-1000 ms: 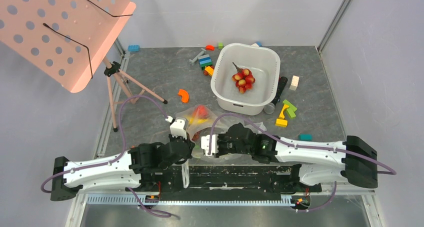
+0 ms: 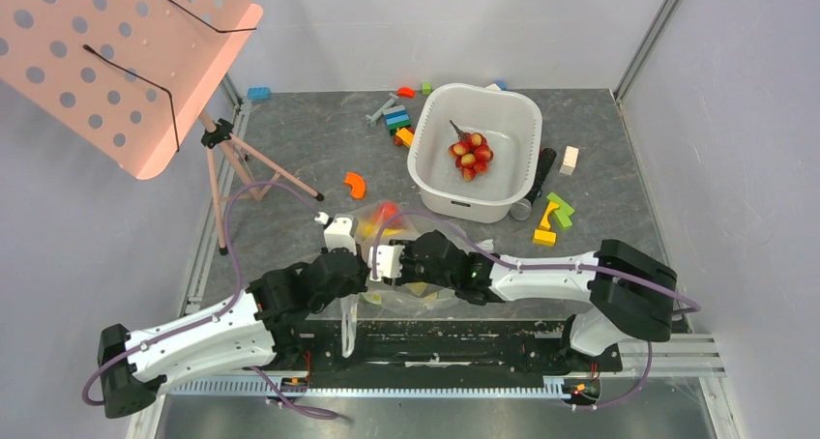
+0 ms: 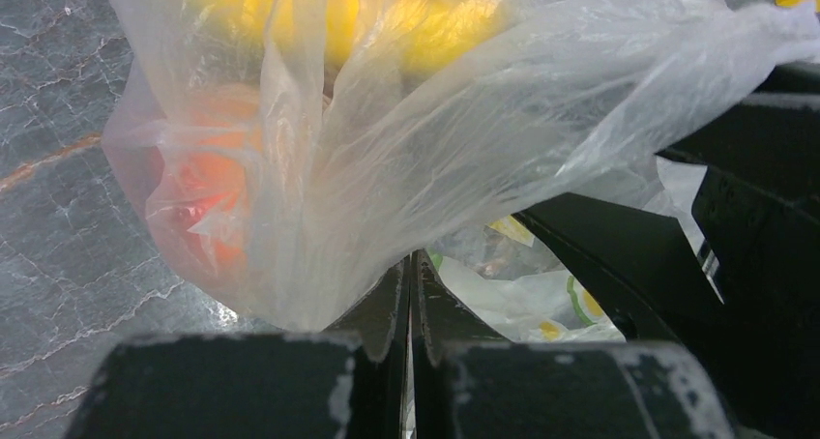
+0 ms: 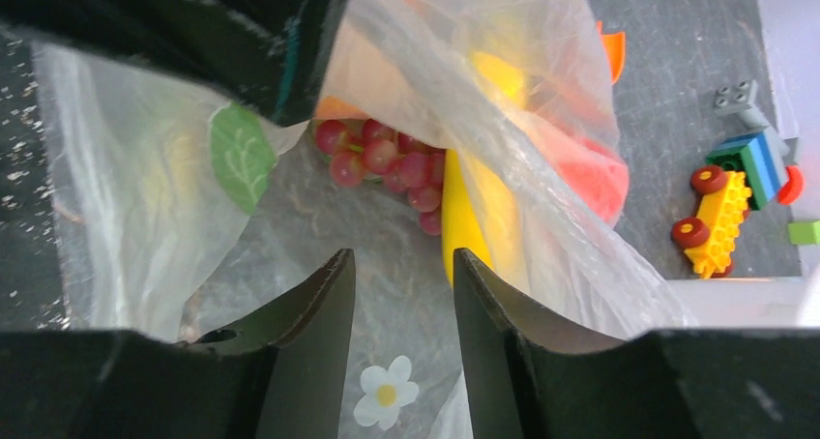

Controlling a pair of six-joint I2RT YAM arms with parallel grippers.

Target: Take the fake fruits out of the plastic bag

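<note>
The translucent plastic bag (image 2: 425, 304) lies crumpled at the front middle under both grippers. Through it show yellow fruit, reddish-orange fruit and, inside the opening in the right wrist view, red grapes (image 4: 380, 156) beside a yellow fruit (image 4: 464, 226). My left gripper is shut at the bag, nothing clearly between its fingers. My right gripper is part open inside the bag's mouth, just short of the grapes, empty between its fingers. A bunch of red-yellow fruit (image 2: 472, 157) sits in the white bin (image 2: 522, 120).
Toy blocks (image 2: 563, 217), a black cylinder (image 2: 538, 173) and an orange piece (image 2: 355, 186) lie around the bin. A pink perforated stand (image 2: 135, 72) fills the back left. Some floor is clear left of the bag.
My right gripper and arm have moved leftward, deeper over the bag toward my left gripper. My left gripper has shifted slightly up and left in the top view.
</note>
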